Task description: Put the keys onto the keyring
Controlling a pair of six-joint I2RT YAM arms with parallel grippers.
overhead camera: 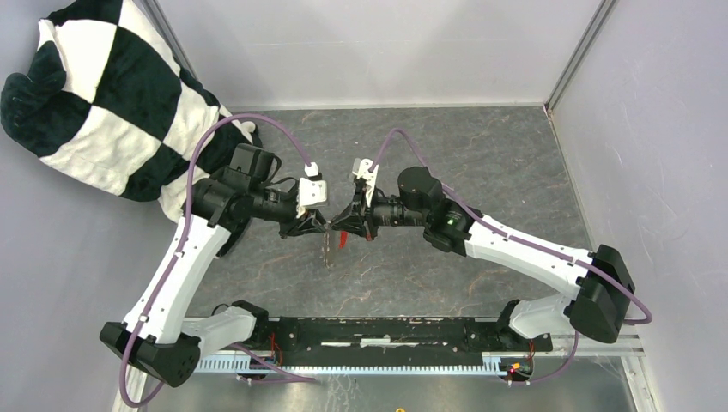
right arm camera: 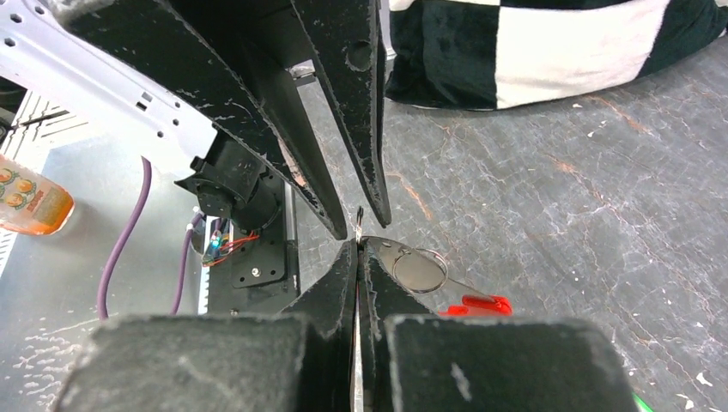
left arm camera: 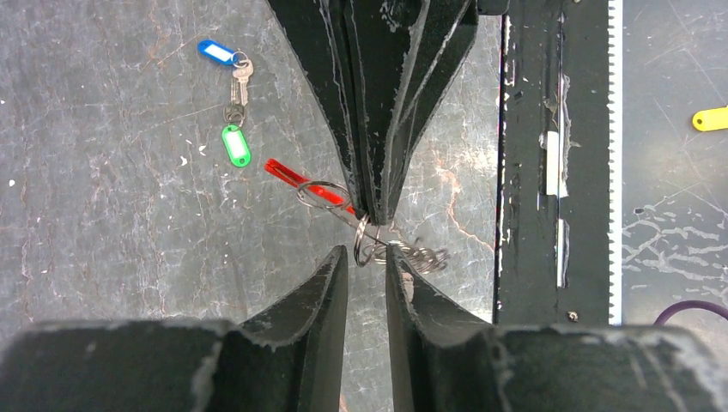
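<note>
In the left wrist view my right gripper is shut on a thin metal ring [left arm camera: 360,245] at its tips. From this ring hang a key [left arm camera: 419,256], blurred, a second ring [left arm camera: 322,196] and a red tag [left arm camera: 292,174]. My left gripper stands part open, its two fingertips apart just below the ring. In the right wrist view the ring [right arm camera: 359,225] rises from my right gripper's [right arm camera: 359,245] closed tips, close to the left fingers [right arm camera: 374,193]. Whether the left fingers touch it, I cannot tell. The top view shows both grippers nearly tip to tip.
On the dark stone surface [left arm camera: 129,240] lie a blue tag [left arm camera: 216,52], a key [left arm camera: 241,81] and a green tag [left arm camera: 235,146], linked together. A yellow tag [left arm camera: 711,119] is off to the side. A checkered cushion [overhead camera: 129,94] stands behind the left arm.
</note>
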